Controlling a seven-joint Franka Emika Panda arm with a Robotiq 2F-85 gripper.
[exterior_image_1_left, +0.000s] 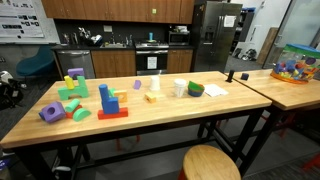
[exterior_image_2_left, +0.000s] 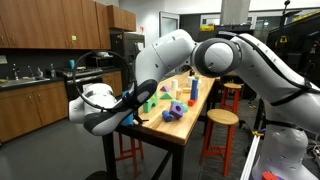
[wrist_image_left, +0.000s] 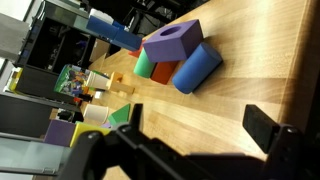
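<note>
In the wrist view my gripper stands open, its two dark fingers wide apart, with only bare wooden tabletop between them. Beyond the fingers lies a blue cylinder (wrist_image_left: 198, 68), clear of both. A purple block (wrist_image_left: 172, 42) is just behind it, with a green piece (wrist_image_left: 145, 66) partly hidden alongside. From exterior view 1, a purple block (exterior_image_1_left: 52, 113), a green piece (exterior_image_1_left: 82, 115), an upright blue block (exterior_image_1_left: 103, 92) and a red block (exterior_image_1_left: 113, 114) are on the left half of the table. Exterior view 2 has the white arm (exterior_image_2_left: 235, 52) reaching over to the table's end.
Toward the middle of the table (exterior_image_1_left: 150, 115) are a yellow block (exterior_image_1_left: 152, 97), a white cup (exterior_image_1_left: 180, 87) and a green bowl (exterior_image_1_left: 195, 89). A stool (exterior_image_1_left: 210, 163) stands in front. The table's right part is mostly clear.
</note>
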